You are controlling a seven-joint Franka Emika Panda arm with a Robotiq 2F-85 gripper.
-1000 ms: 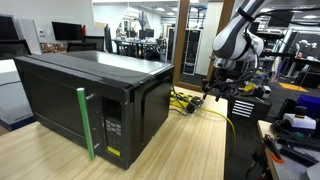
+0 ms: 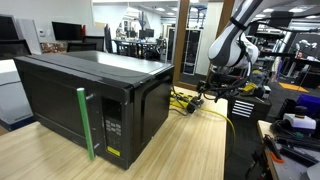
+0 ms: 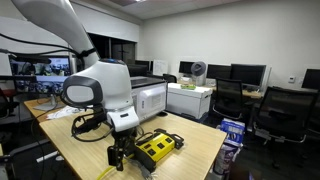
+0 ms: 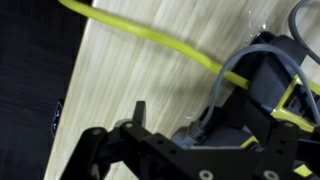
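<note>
My gripper is open above the table's edge, its two dark fingers apart with nothing held between them. In the second exterior view, the gripper (image 3: 124, 150) points down just left of a yellow and black device (image 3: 158, 148) lying on the table. Part of that device (image 4: 292, 100) shows at the right of the wrist view, partly covered by a finger. A grey cable (image 4: 217, 88) loops over it, and one end runs down between the fingers. From the device a yellow cable (image 4: 150, 34) stretches to the upper left.
A large black microwave (image 2: 80, 95) with a green strip (image 2: 86, 123) on its front stands on the wooden table (image 2: 190, 150). Bare tabletop lies in front of it. The table's edge borders a dark floor (image 4: 35, 80).
</note>
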